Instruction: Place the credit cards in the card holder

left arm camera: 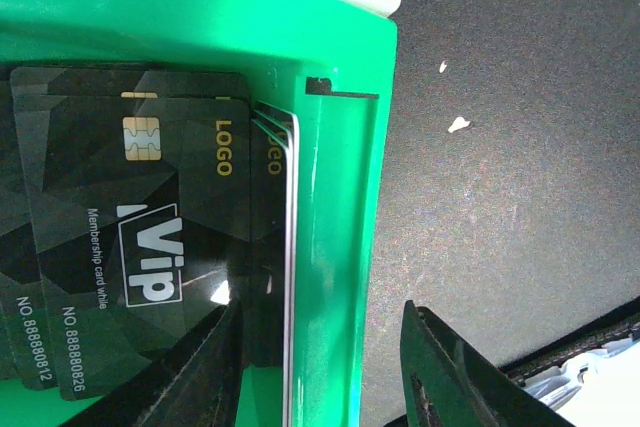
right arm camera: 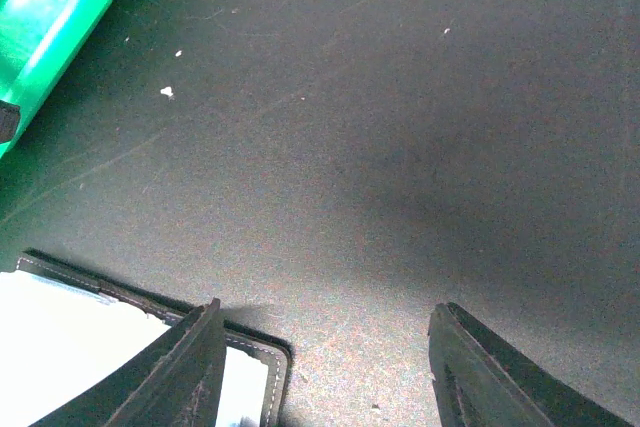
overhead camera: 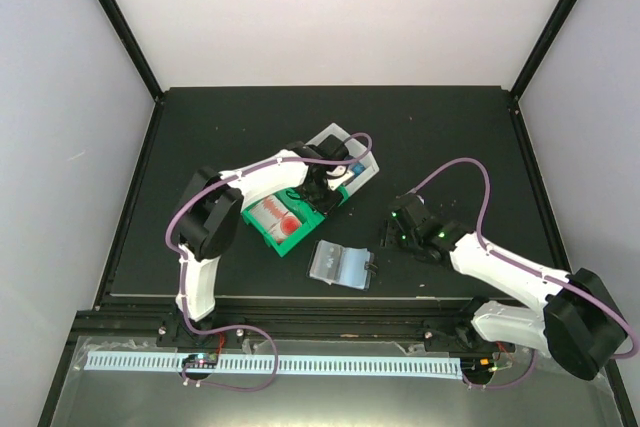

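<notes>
Black cards [left arm camera: 160, 207] printed "Vip" lie in the green box [left arm camera: 340, 237]. One card stands on edge against the box's side wall, its thin white edge [left arm camera: 291, 277] showing. My left gripper is open above that wall, one finger on the inner side and the other outside; nothing is gripped. An opened card holder [overhead camera: 354, 267] with pale clear pages and a dark border lies on the table's front part; its corner shows in the right wrist view. Beside it, to the right, my right gripper stands open, nothing between its fingers.
Red-and-white cards [overhead camera: 274, 217] fill the green box's near compartment. A whitish box [overhead camera: 366, 175] adjoins it at the back, partly hidden by the left arm. The black table [overhead camera: 450, 137] is clear at the back right.
</notes>
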